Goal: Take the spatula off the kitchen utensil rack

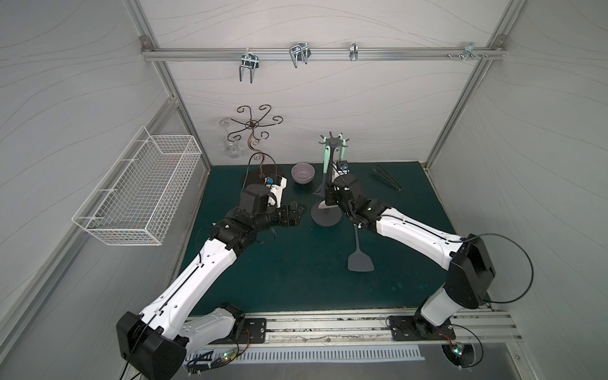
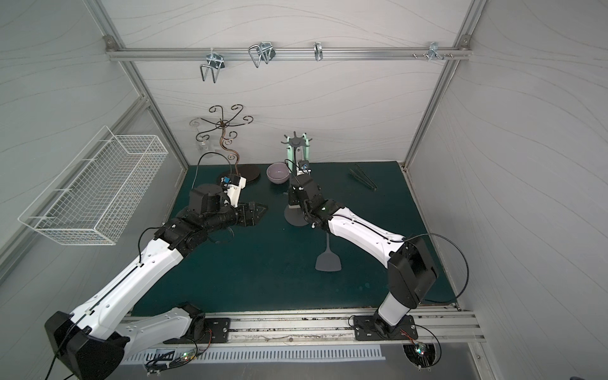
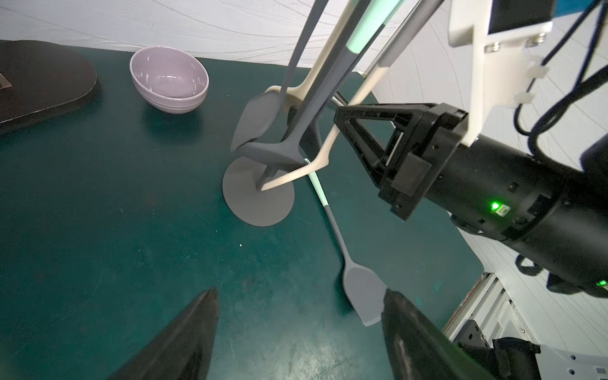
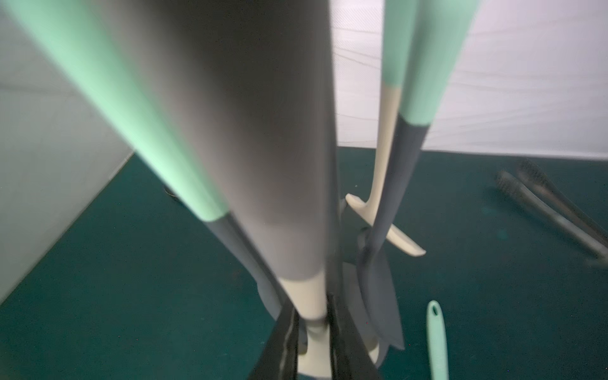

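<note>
The utensil rack (image 1: 333, 140) stands at the back with several tools hanging around its post. A grey-handled utensil with a cream shaft and flat cream head (image 3: 294, 178) hangs on the near side, as the left wrist view shows. My right gripper has its narrow fingers (image 4: 344, 342) on either side of that cream shaft, close to it; whether they grip it fully I cannot tell. The rack's top is out of both wrist views. My left gripper is open and empty, left of the rack over the table (image 1: 278, 266).
A green-handled grey spatula (image 1: 360, 261) lies on the table in front of the rack. A lilac bowl (image 3: 169, 80) sits left of it, and dark tongs (image 1: 386, 177) lie to the right. A scrolled metal stand (image 1: 253, 126) is at back left. The front table is clear.
</note>
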